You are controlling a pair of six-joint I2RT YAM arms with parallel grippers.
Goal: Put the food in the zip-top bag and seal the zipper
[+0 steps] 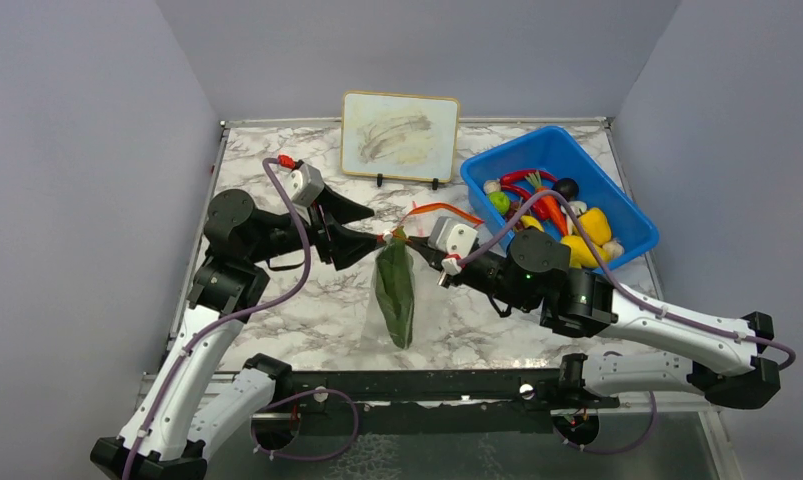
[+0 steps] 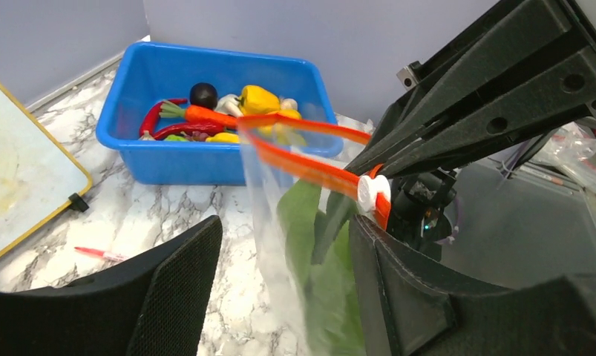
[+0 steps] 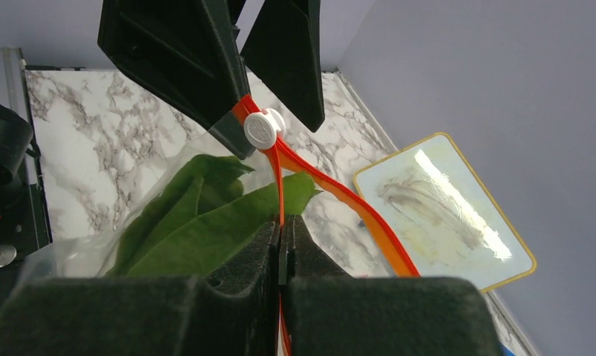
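Observation:
The clear bag [image 2: 261,222] hangs above the table with a long green leaf [image 1: 397,300] inside it. My right gripper is shut on the bag's orange zipper strip [image 3: 339,191], which runs between its fingertips. At one end of the strip sits the white slider [image 3: 262,130]. My left gripper stands open, nothing gripped; one of its fingers [image 3: 205,67] is right by the slider, but whether they touch I cannot tell. In the left wrist view the orange strip [image 2: 302,165] forms a loop, its two sides apart at the far end.
A blue bin [image 1: 632,225] of play vegetables stands at the right. At the back is a whiteboard [image 1: 397,135] on a stand. A red pen-like stick [image 2: 98,253] lies on the marble table. The table's left part is free.

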